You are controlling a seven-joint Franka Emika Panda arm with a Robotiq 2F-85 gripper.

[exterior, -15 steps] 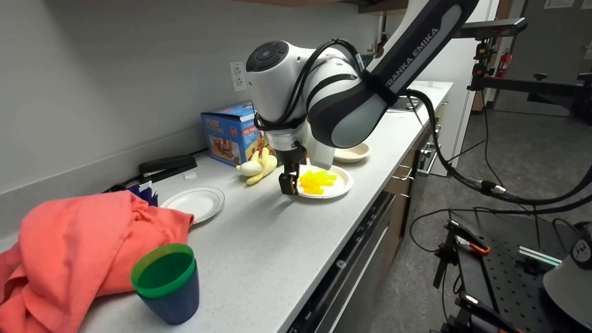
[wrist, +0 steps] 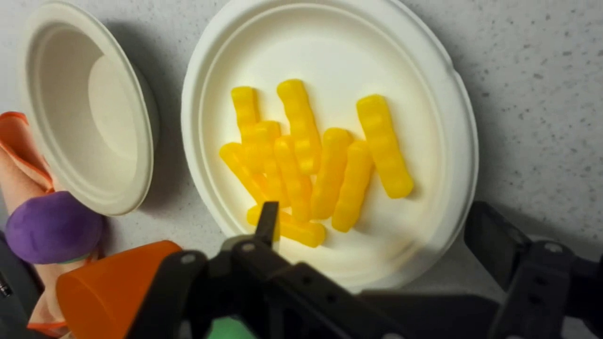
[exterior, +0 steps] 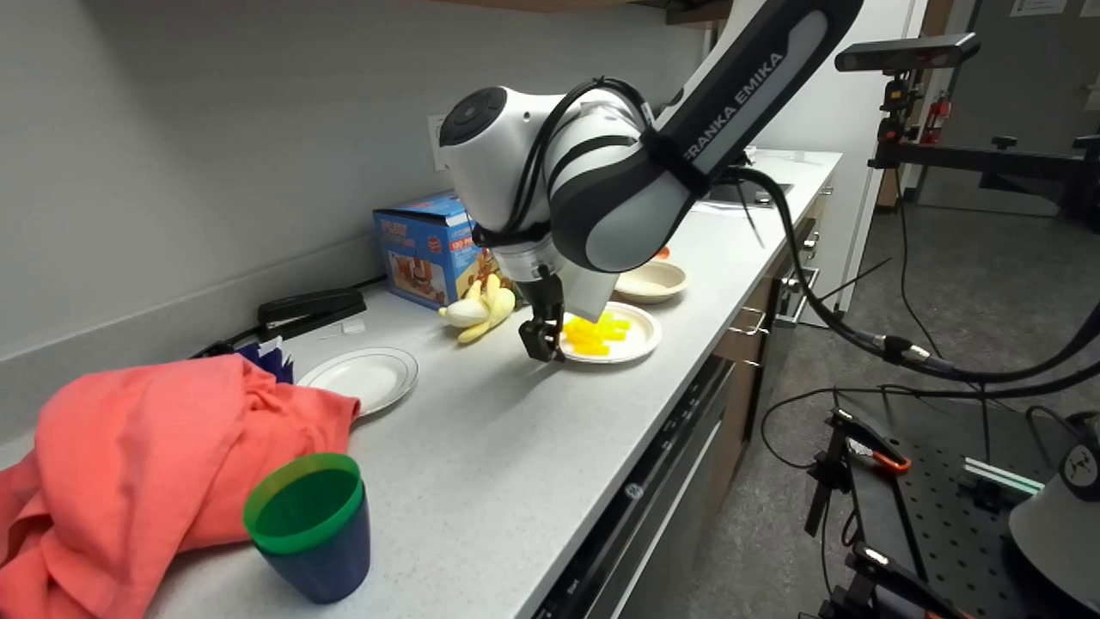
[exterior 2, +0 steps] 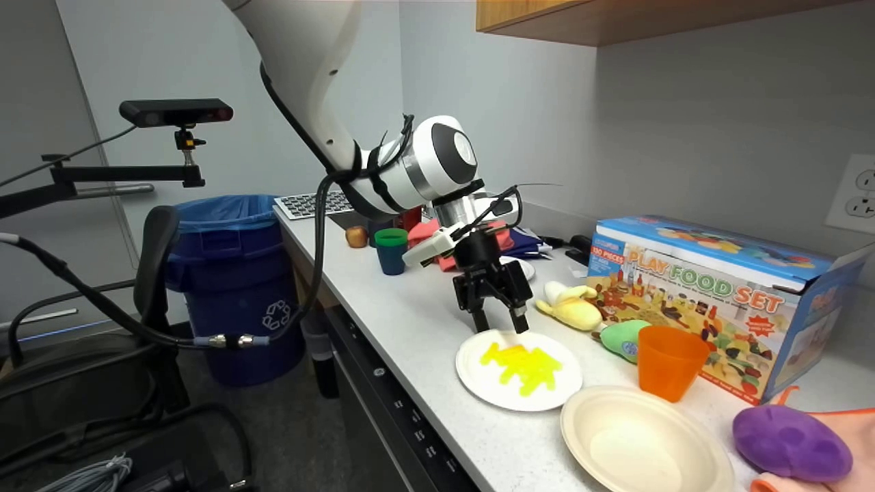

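Observation:
A white plate (wrist: 429,141) carries several yellow toy fries (wrist: 302,127) in a loose pile, one piece lying apart on the right side in the wrist view. My gripper is open, its two fingers wide apart, and I see nothing held between them. One fingertip overlaps the plate's edge beside the fries, and the other is just off the rim. In exterior view 2 the gripper (exterior 2: 500,322) points down at the plate's far edge. It is low over the counter in exterior view 1; whether it touches the plate, I cannot tell.
Close to the plate are an empty beige bowl (exterior 2: 648,447), an orange cup (exterior 2: 668,361), a green toy (exterior 2: 621,339) and a yellow toy banana (exterior 2: 574,310). The play food box (exterior 2: 697,303) stands by the wall. Open counter lies between the gripper and the green cup (exterior: 306,505).
The plate with the fries has shifted slightly to the right and away in exterior view 1. My gripper has moved slightly the same way, and the upper arm has swung a little left.

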